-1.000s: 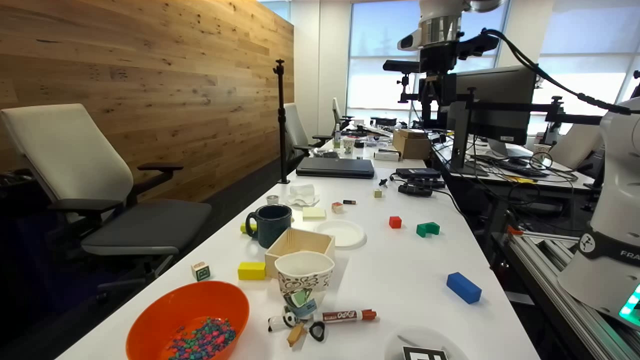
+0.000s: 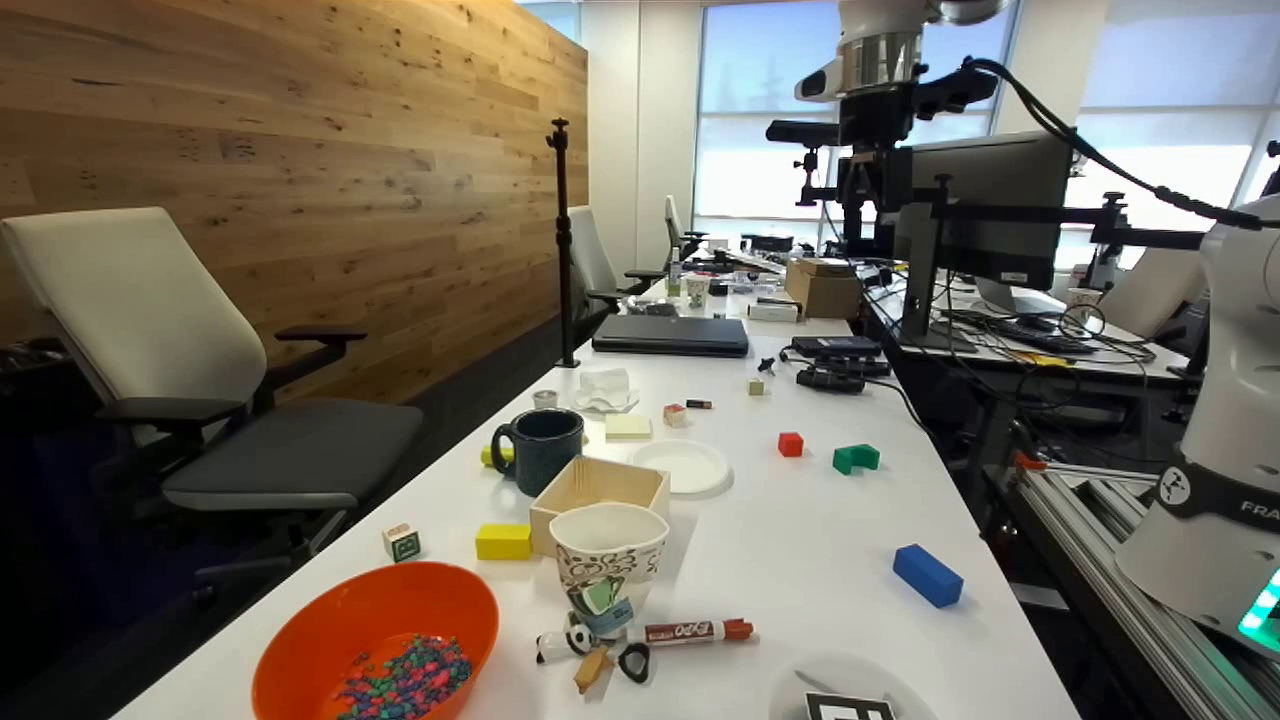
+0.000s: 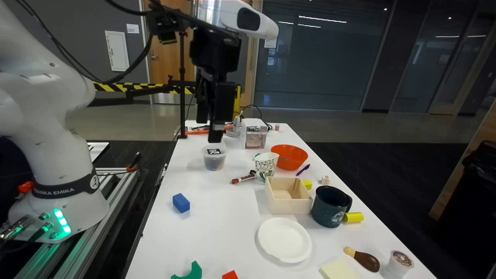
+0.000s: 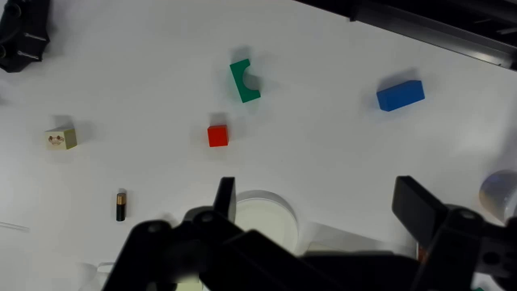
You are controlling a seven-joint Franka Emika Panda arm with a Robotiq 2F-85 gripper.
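Observation:
High above the white table hangs my gripper, its two fingers (image 4: 224, 198) spread wide with only air between them. Exterior view 2 shows its dark fingers pointing down, clear of every object. Below lie a blue block (image 4: 401, 95), a green arched block (image 4: 245, 81) and a red cube (image 4: 218, 136). A white plate (image 3: 284, 239) sits beside the open wooden box (image 3: 289, 206). The dark mug (image 3: 331, 206) stands upright at the box's other side. In the wrist view the gripper body hides most of the box.
Near the box are a patterned paper cup (image 2: 609, 542), a red marker (image 2: 698, 631) and a yellow block (image 2: 503, 541). An orange bowl (image 2: 374, 642) holds small coloured pieces. A clear tub (image 3: 214, 158) stands upright. Bare table surrounds the blue block.

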